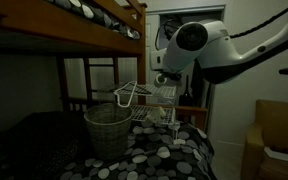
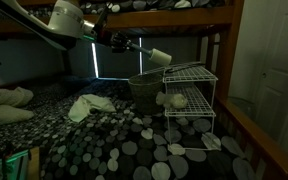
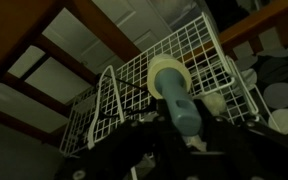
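My gripper point(image 2: 119, 43) is shut on the blue handle point(image 3: 182, 112) of what looks like a lint roller. Its white roll point(image 2: 160, 57) points away from the fingers and hangs in the air near the top of the white wire rack point(image 2: 191, 73). From the wrist, the roll point(image 3: 168, 76) appears in front of the rack's wire top. A white hanger point(image 1: 133, 93) lies by the rack's top, beside the woven basket point(image 1: 108, 130). The basket's inside is hidden.
A pale, bundled object point(image 2: 172, 100) sits on the rack's lower shelf. The bed with its dotted cover point(image 2: 124, 150) spreads below, with a white cloth point(image 2: 90, 106) on it. Overhead runs the upper bunk point(image 1: 74, 32); a brown chair point(image 1: 274, 150) stands to the right.
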